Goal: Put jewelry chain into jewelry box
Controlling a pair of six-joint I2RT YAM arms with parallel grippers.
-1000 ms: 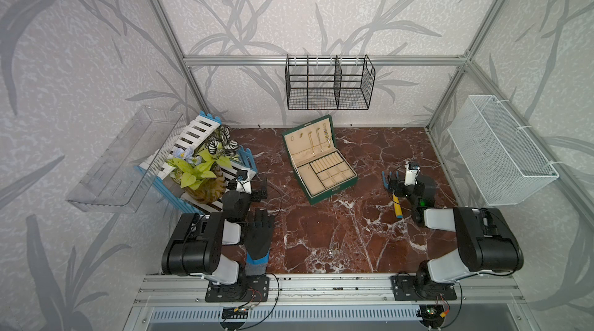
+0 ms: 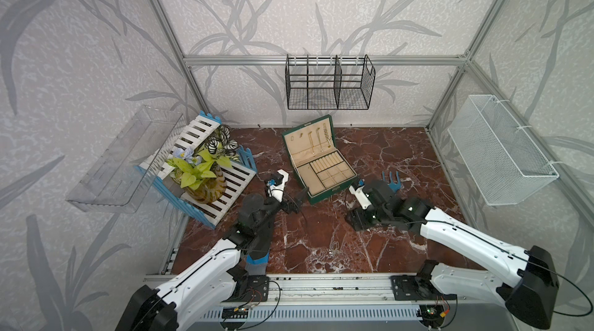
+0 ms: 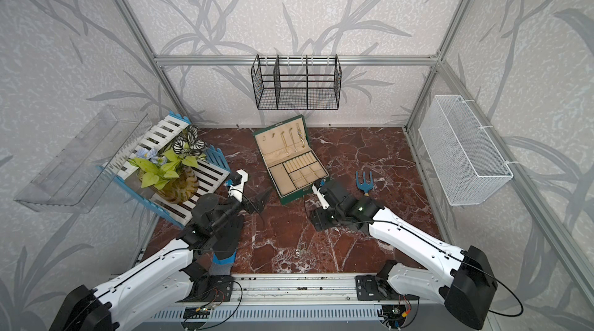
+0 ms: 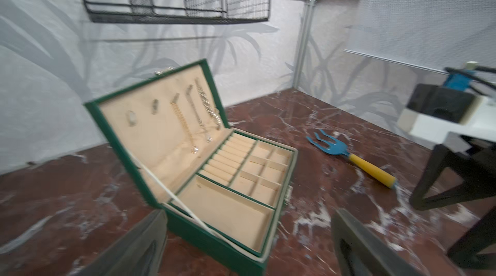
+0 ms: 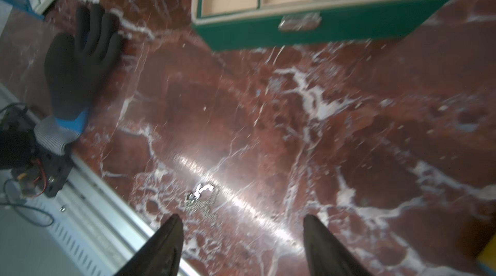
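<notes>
An open green jewelry box (image 2: 316, 176) stands mid-table, chains hanging in its lid. A small loose chain (image 5: 204, 198) lies on the marble near the front edge, in the right wrist view. My left gripper (image 2: 294, 201) is open, left of the box and facing it; its fingers frame the box in the left wrist view. My right gripper (image 2: 354, 216) hangs in front of the box's right part, above the table and pointing down toward the chain's area, its fingers (image 5: 162, 245) apart with nothing seen between them.
A plant crate (image 2: 216, 204) fills the left side, with a dark glove (image 5: 85, 69) in front. A blue-yellow hand fork (image 4: 369, 167) lies right of the box. Wire baskets (image 2: 329, 98) hang on the walls. The front middle is mostly clear.
My right gripper has swung left from above the fork to in front of the box. My left gripper has moved forward and right, toward the box.
</notes>
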